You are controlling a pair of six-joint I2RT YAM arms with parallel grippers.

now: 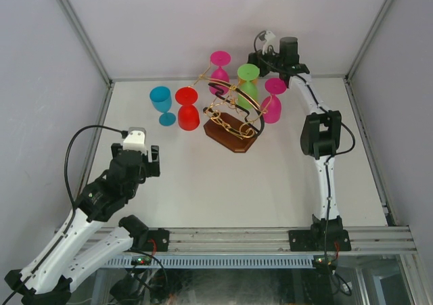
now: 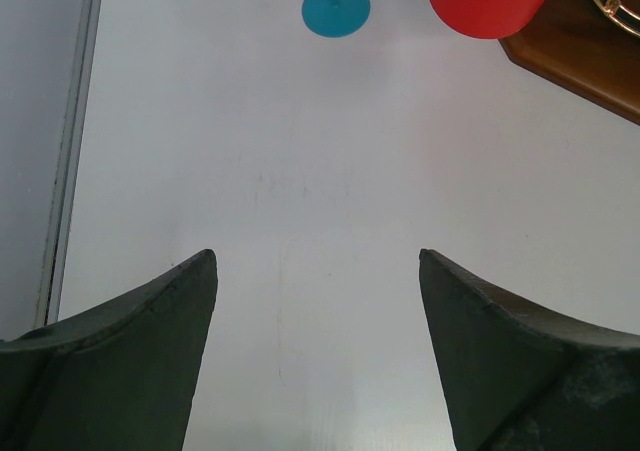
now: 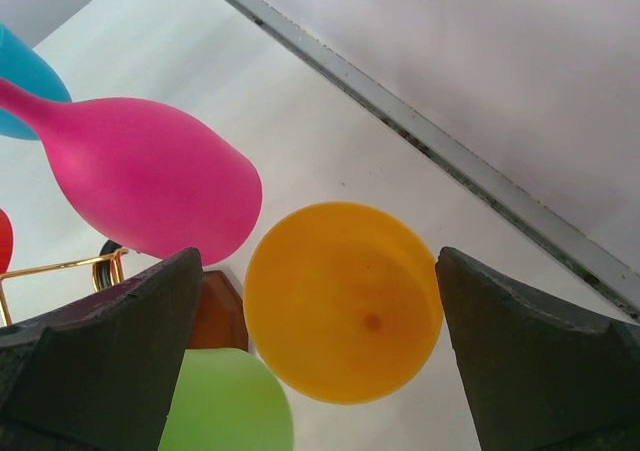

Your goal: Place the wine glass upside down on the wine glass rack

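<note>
The rack [image 1: 231, 132] has a brown wooden base and curved gold arms, and stands near the back middle. Upside down on it are a red glass [image 1: 189, 118], two pink ones [image 1: 272, 109] and a green glass [image 1: 247, 97]. A blue glass [image 1: 160, 95] stands upright on the table to the rack's left. In the right wrist view, a round orange glass [image 3: 343, 301] lies between the separated fingers of my open right gripper; whether they touch it I cannot tell. My left gripper is open over bare table, in front of the blue glass.
The back wall's edge rail [image 3: 440, 149] runs close by the right gripper. Beside its left finger are a pink bowl and the green glass. The front and right of the white table [image 1: 284, 183] are clear.
</note>
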